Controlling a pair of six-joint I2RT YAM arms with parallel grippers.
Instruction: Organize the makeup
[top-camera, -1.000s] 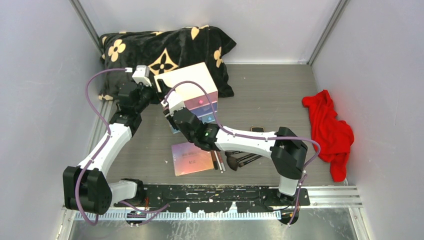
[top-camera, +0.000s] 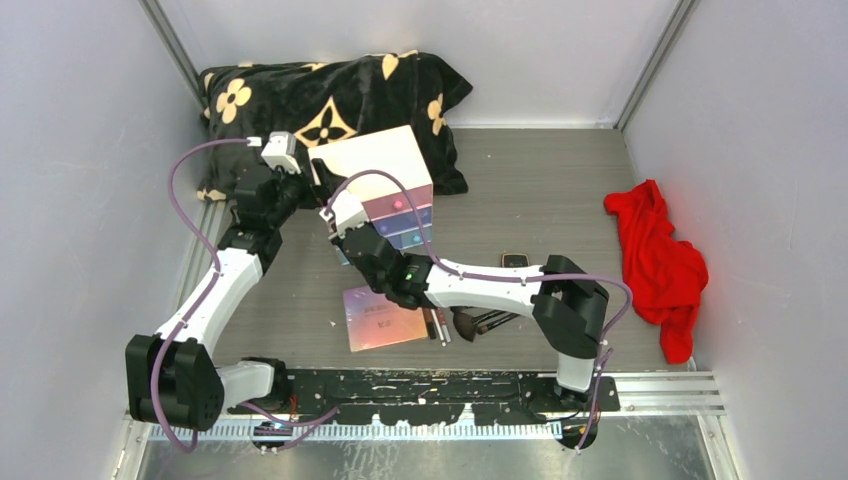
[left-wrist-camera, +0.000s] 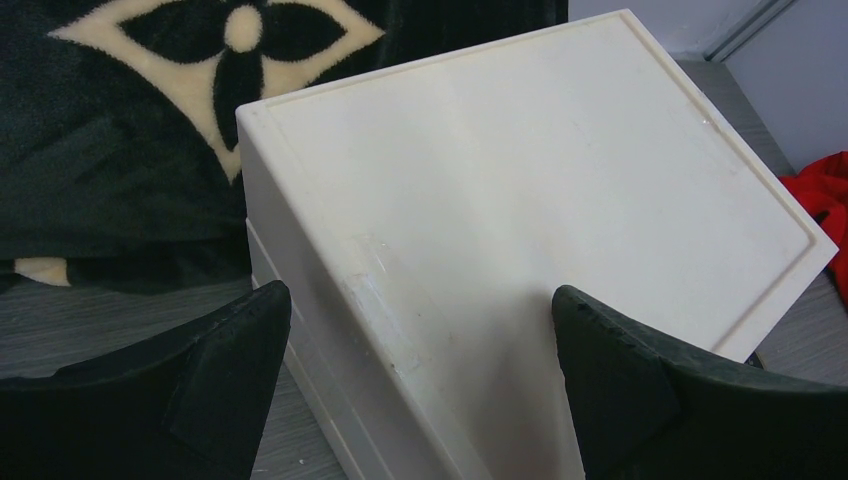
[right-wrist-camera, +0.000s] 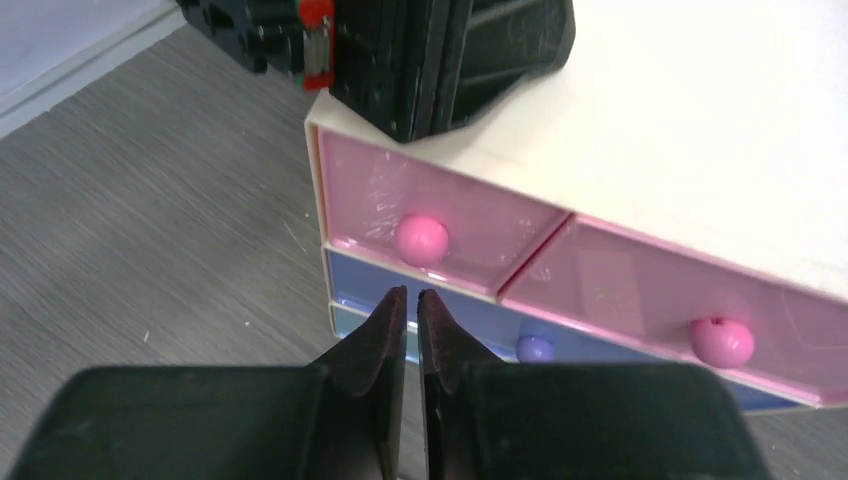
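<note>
A white makeup organizer (top-camera: 370, 152) with pink (right-wrist-camera: 440, 190) and blue (right-wrist-camera: 470, 310) drawers, each with a round knob, stands by the pillow. My left gripper is open at its top left, fingers either side of the organizer's corner edge. My right gripper is in front of the drawer fronts, below a pink knob (right-wrist-camera: 421, 240), its fingertips close together with a narrow gap and nothing visible between them. A pink-orange palette (top-camera: 385, 320), brushes (top-camera: 490, 320) and a small dark compact (top-camera: 514, 260) lie on the floor, partly under the right arm.
A black patterned pillow (top-camera: 260, 100) lies at the back. A red cloth (top-camera: 655, 260) lies at the right. The floor at the back right is clear. Walls enclose the sides and back.
My right gripper and arm have shifted slightly at the drawer fronts. The organizer appears to have moved very slightly left. The left arm is still.
</note>
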